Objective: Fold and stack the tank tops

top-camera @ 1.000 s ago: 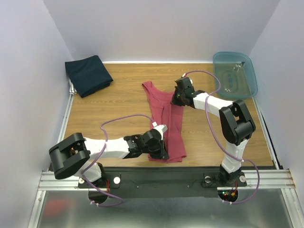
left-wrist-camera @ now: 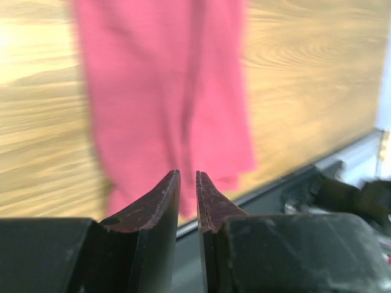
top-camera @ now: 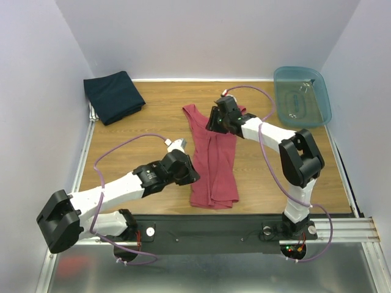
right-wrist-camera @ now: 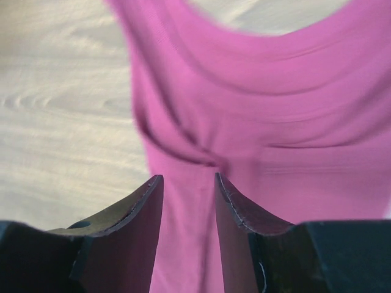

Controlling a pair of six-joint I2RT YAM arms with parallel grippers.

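A red tank top (top-camera: 221,177) lies lengthwise on the wooden table, long folds down its middle and its shoulder end at the back. My left gripper (top-camera: 190,172) hovers beside its lower left side; in the left wrist view its fingertips (left-wrist-camera: 187,178) are a little apart with nothing visible held. My right gripper (top-camera: 212,122) is over the upper part of the top; in the right wrist view its fingers (right-wrist-camera: 137,226) are open above the creased fabric, which looks pinkish there.
A dark folded cloth stack (top-camera: 113,97) lies at the back left. A clear teal bin (top-camera: 302,97) stands at the back right. Bare wood (top-camera: 116,165) is free on the left and right of the top. White walls surround the table.
My left gripper has lifted back from the top's lower end, toward the upper left. My right gripper has moved slightly left across the upper part of the top.
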